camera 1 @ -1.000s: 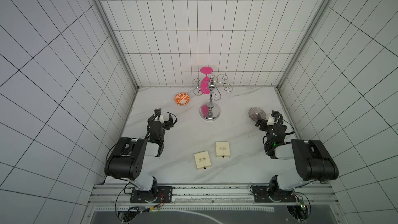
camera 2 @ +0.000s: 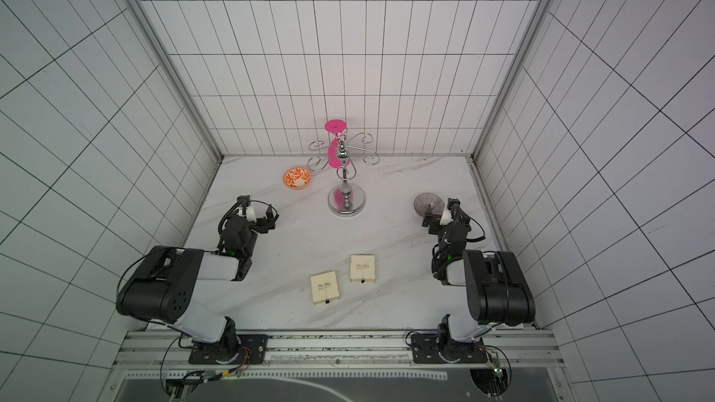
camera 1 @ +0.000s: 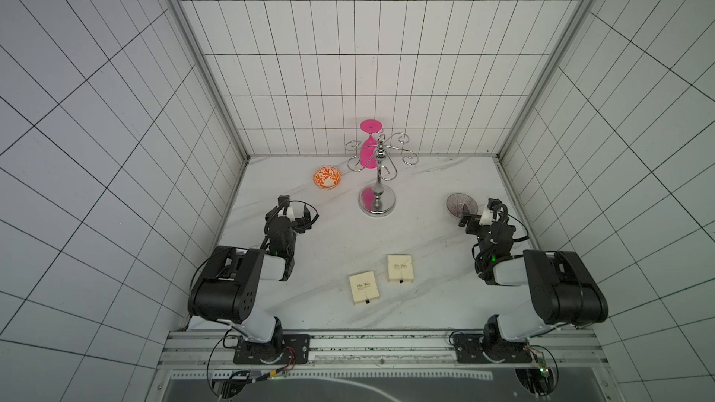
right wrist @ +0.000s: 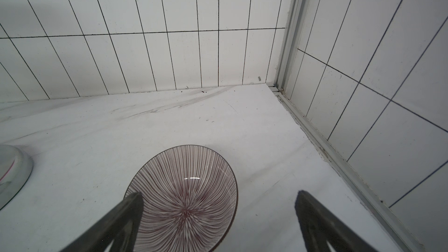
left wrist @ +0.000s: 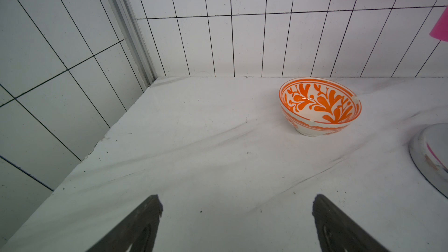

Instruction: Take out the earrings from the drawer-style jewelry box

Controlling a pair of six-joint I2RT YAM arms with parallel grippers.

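Two small cream boxes with printed lids and dark pull tabs lie on the white table near its front: one box (camera 1: 364,287) at front centre, slightly turned, the other box (camera 1: 400,268) just behind and right of it. Both look shut, and no earrings show. My left gripper stands open over the table's left side, well away from the boxes, with nothing between its fingers. On the right side my right gripper is open too. In its wrist view a finger (right wrist: 128,210) overlaps the edge of a striped bowl; whether they touch I cannot tell.
A chrome stand (camera 1: 377,197) with curled arms rises at back centre, with a pink vase-like object (camera 1: 370,155) hanging from it. An orange-patterned bowl (left wrist: 322,107) sits back left, a brownish striped bowl (right wrist: 184,196) at right. The table's middle is clear.
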